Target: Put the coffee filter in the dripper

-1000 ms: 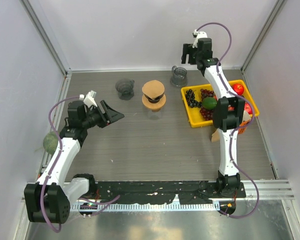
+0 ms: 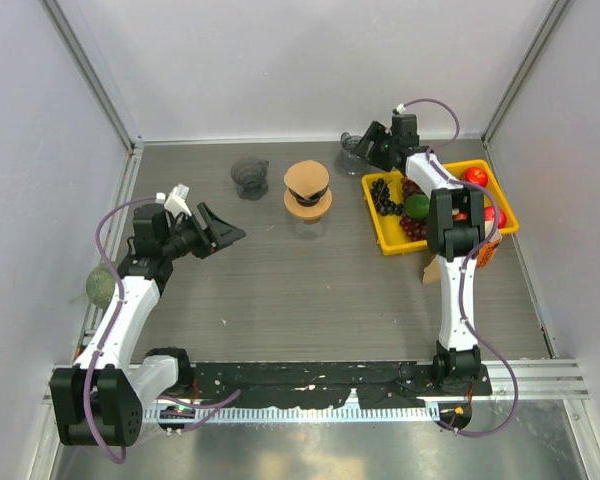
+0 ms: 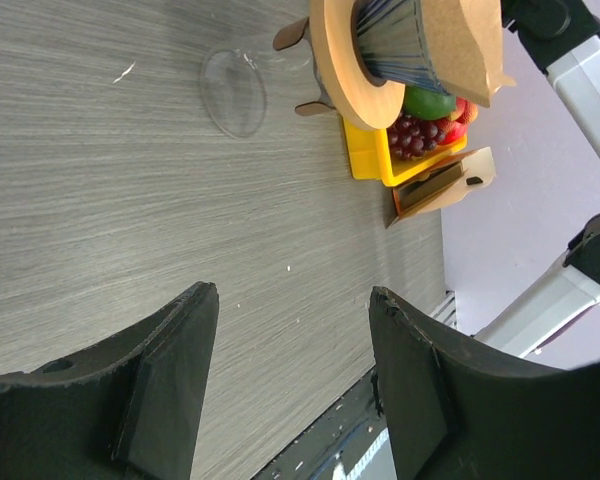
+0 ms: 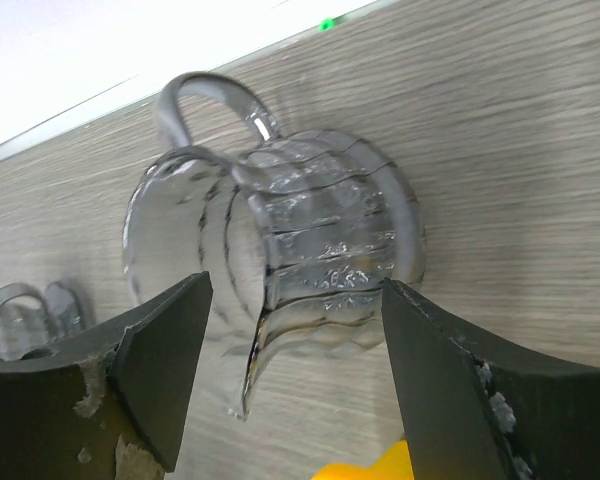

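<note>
A glass dripper stand with wooden collar (image 2: 307,205) and a brown paper filter on top stands at the back centre; in the left wrist view the collar (image 3: 336,60) shows beside its glass carafe. My right gripper (image 2: 373,146) is open, down over a clear glass pitcher (image 2: 351,160) at the back, which fills the right wrist view (image 4: 320,240) between and beyond the fingertips. A second, dark glass vessel (image 2: 250,178) stands left of the dripper stand. My left gripper (image 2: 225,228) hangs open over the left of the table, nothing between its fingers.
A yellow basket (image 2: 388,236) of fruit sits under the right arm, with a cardboard box (image 3: 435,190) near it. A green round object (image 2: 100,287) lies at the left edge. The middle and front of the table are clear.
My right gripper has come down from above the back wall to the glass pitcher. The left arm has barely moved.
</note>
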